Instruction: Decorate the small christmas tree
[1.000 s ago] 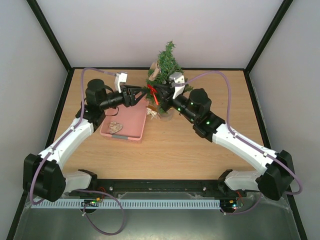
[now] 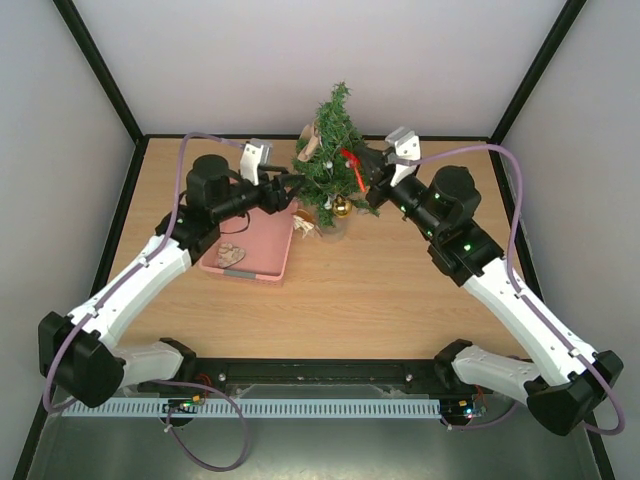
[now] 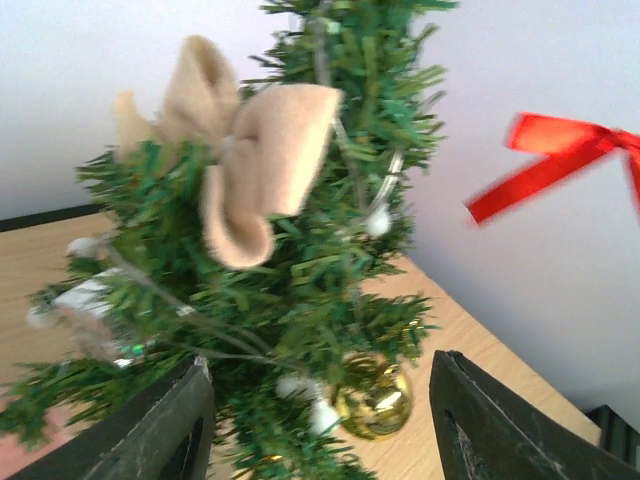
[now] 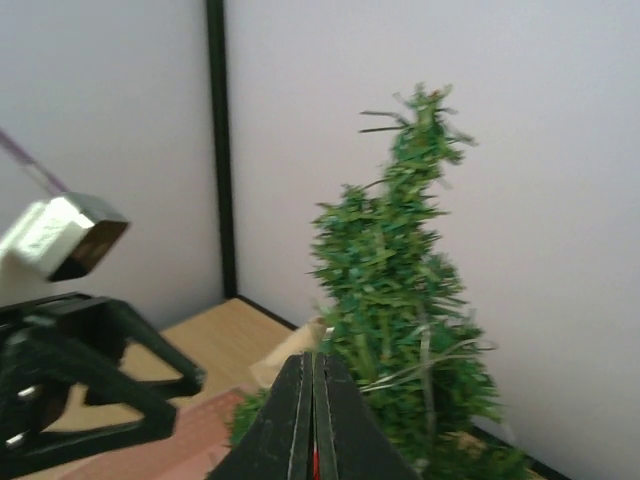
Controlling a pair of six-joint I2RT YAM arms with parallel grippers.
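The small green tree (image 2: 338,135) stands at the back middle of the table. A beige bow (image 3: 275,150) and a shiny gold ball (image 3: 376,398) hang on it, with several small white bits among the branches. My left gripper is open at the tree's left side, nothing held between its fingers. On the tree's right, my right gripper (image 2: 366,176) is shut. A red ribbon bow (image 2: 354,168) hangs from its fingertips in the top view. In the right wrist view only a sliver of red shows below the closed fingers (image 4: 285,420).
Left of the tree sits a pink tray (image 2: 283,262) with a beige decoration (image 2: 230,255) inside. Another pale ornament (image 2: 304,222) lies near its right edge. The front and right of the wooden table (image 2: 350,310) are clear.
The right gripper has moved right, away from the left gripper, carrying the red bow with it. The left gripper has shifted slightly right. More of the tree's front and the gold ball show now.
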